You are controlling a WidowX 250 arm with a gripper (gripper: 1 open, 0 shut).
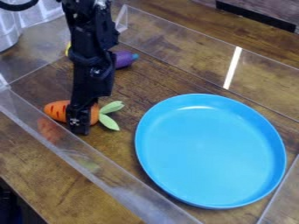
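My black gripper (82, 118) reaches down from the top left over an orange toy carrot (58, 110) with green leaves (110, 116), its fingertips at about the middle of the carrot's body. Whether the fingers hold the carrot or only surround it is hard to tell. A large blue plate (211, 150) lies to the right.
A purple toy (124, 59) and a yellow one, mostly hidden behind the arm, lie at the back. A clear plastic edge runs along the lower left. A white container (7, 31) is at the top left. Wooden surface is clear at the upper right.
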